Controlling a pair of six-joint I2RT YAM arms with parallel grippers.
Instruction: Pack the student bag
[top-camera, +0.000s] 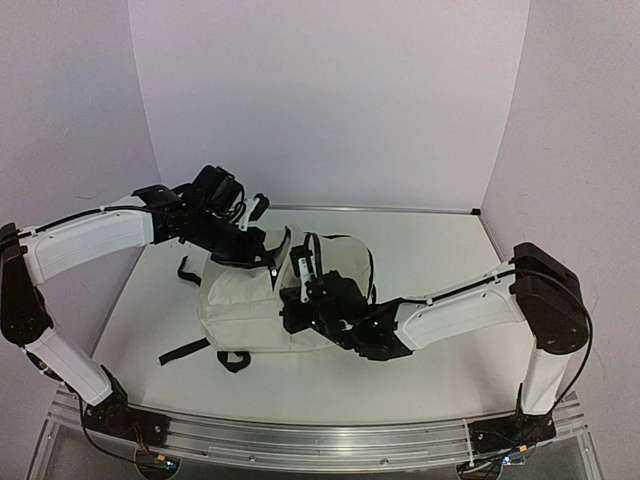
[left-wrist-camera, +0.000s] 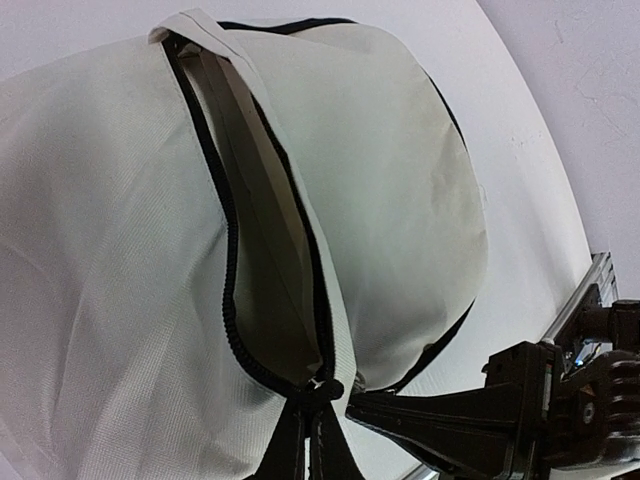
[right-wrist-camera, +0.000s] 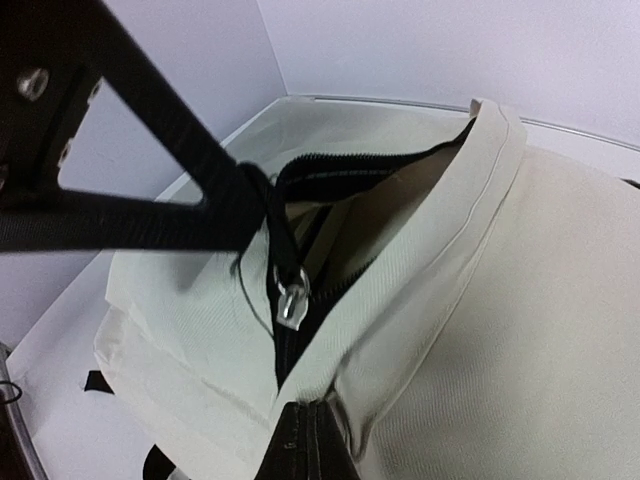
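Observation:
The cream bag (top-camera: 250, 310) lies on the table, its black-zippered mouth (left-wrist-camera: 260, 230) gaping in the left wrist view. Inside the mouth only pale lining shows. My left gripper is shut at one end of the zipper; in the right wrist view its finger (right-wrist-camera: 235, 205) meets a black pull strap that leads to the metal slider (right-wrist-camera: 292, 302). My right gripper is shut at the fabric edge (right-wrist-camera: 430, 240) of the mouth, where the cloth creases into its fingertips. From above, both grippers hide part of the opening.
Black straps (top-camera: 184, 351) trail from the bag's near left side, with a strap loop (top-camera: 234, 361) beside them. Bare white table (top-camera: 440, 250) lies to the right and in front. Both grippers are close together over the bag; walls stand around the table.

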